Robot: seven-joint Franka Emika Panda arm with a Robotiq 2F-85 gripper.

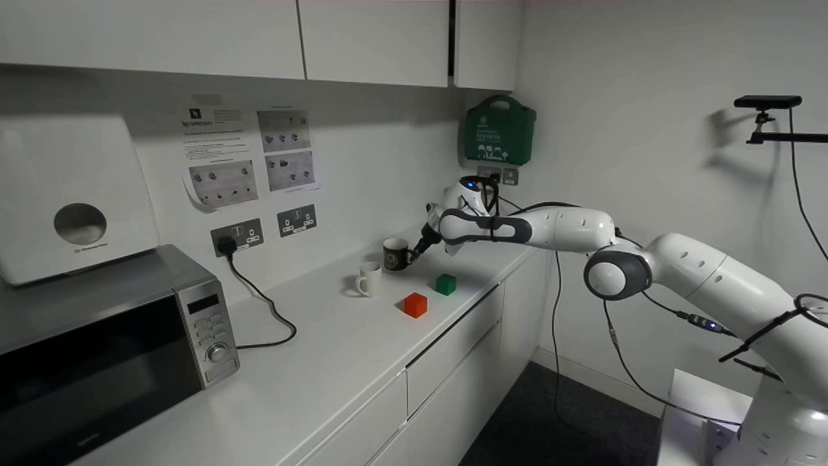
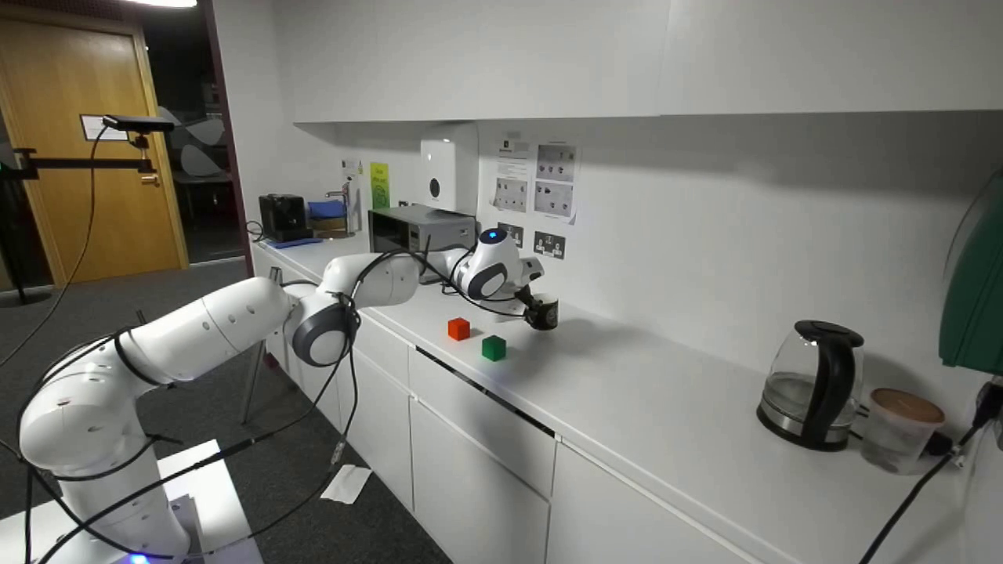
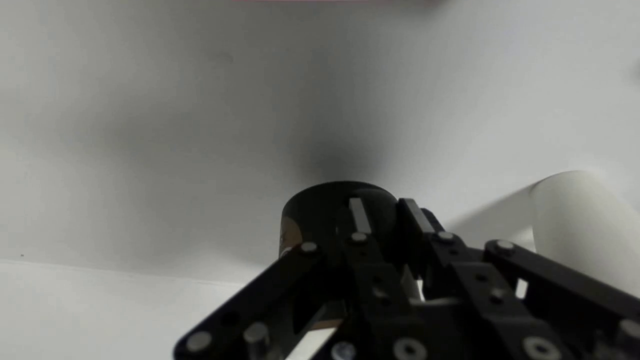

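Observation:
A dark mug with a pale inside (image 1: 395, 255) is at the back of the counter, held at its handle side by my gripper (image 1: 414, 254). In the wrist view the mug (image 3: 315, 210) shows below the middle, and the gripper is shut on what appears to be its handle, mostly hidden by the fingers (image 3: 360, 215). A white mug (image 1: 370, 279) stands just left of the dark one, its handle towards the left. Nearer the counter's front edge sit a red cube (image 1: 415, 305) and a green cube (image 1: 446, 284).
A microwave (image 1: 116, 334) occupies the counter's left end. A glass kettle (image 2: 813, 385) and a lidded tub (image 2: 899, 428) stand far along the other way, with bare counter (image 2: 649, 385) between them and the cubes. Wall cupboards (image 1: 372, 39) overhang the back.

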